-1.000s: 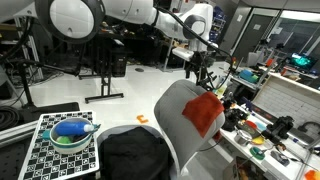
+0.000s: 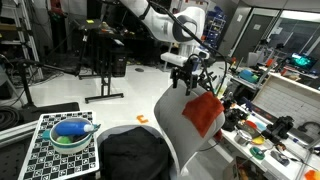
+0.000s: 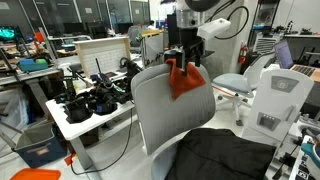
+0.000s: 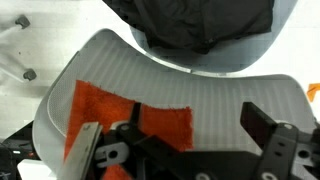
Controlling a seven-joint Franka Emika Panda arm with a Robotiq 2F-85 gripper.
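A red cloth (image 2: 203, 113) hangs over the upper part of a grey chair's backrest (image 2: 176, 115). In the wrist view, the red cloth (image 4: 150, 121) lies against the ribbed grey backrest (image 4: 222, 97), below and partly behind my gripper. Its two dark fingers stand wide apart, with the cloth's right edge in the gap between them but not gripped. From outside, my gripper (image 2: 185, 84) is just above the top edge of the backrest. A black cloth (image 2: 135, 153) is spread over the chair's seat.
To the left stands a checkered board (image 2: 38, 160) with a bowl (image 2: 70, 133) holding a blue item. Behind the chair, a white table (image 3: 92, 118) bears cluttered black gear. A white cabinet (image 3: 275, 100) stands right of the chair.
My arm has come lower, bringing the gripper down toward the top of the backrest. The red cloth and the chair look unmoved.
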